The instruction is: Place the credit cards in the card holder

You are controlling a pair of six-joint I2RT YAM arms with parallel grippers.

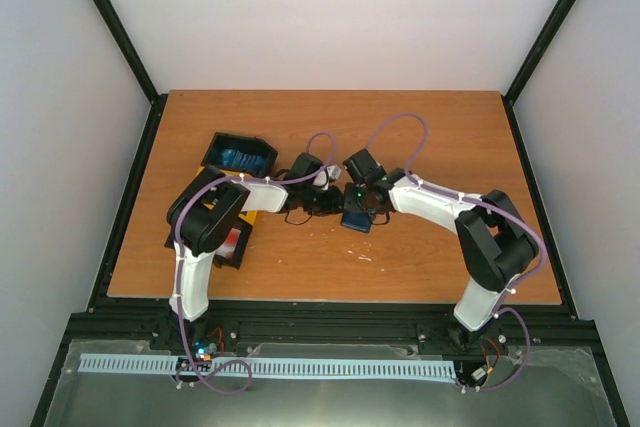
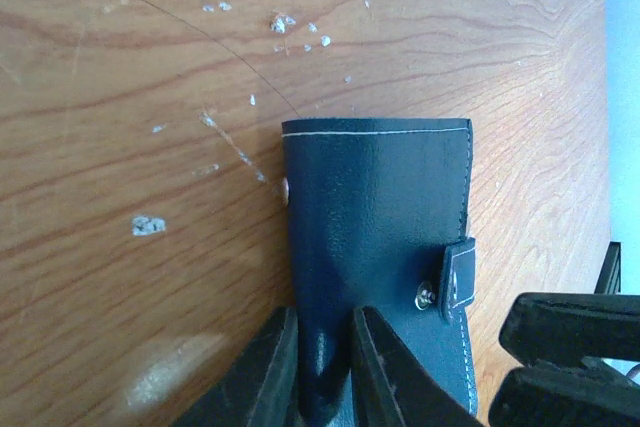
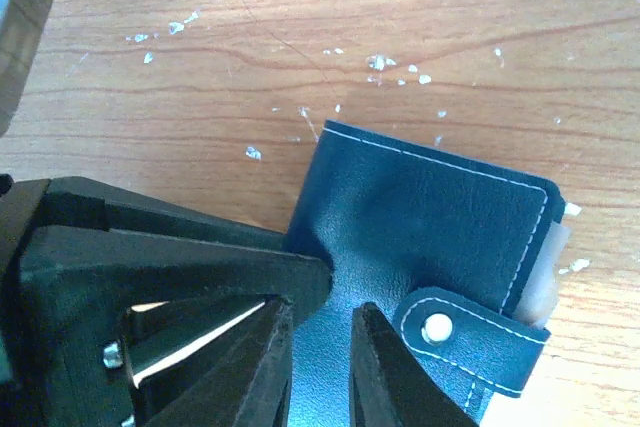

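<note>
The dark blue card holder (image 1: 356, 220) lies on the table between the two grippers, its strap unfastened and standing up off the snap. My left gripper is shut on the holder's left edge. In the right wrist view, the left gripper's dark fingers (image 3: 210, 265) reach onto that edge. Over the holder's face, my right gripper is part open, with nothing seen gripped between its fingertips. A clear sleeve (image 3: 545, 277) pokes out at the holder's right side. No loose card can be made out clearly.
A black and yellow organizer (image 1: 262, 150) stands at the left, partly under the left arm. It holds a blue item (image 1: 240, 160) and a red-and-white item (image 1: 229, 243). White flecks (image 3: 378, 62) mark the wood. The table's right and back areas are clear.
</note>
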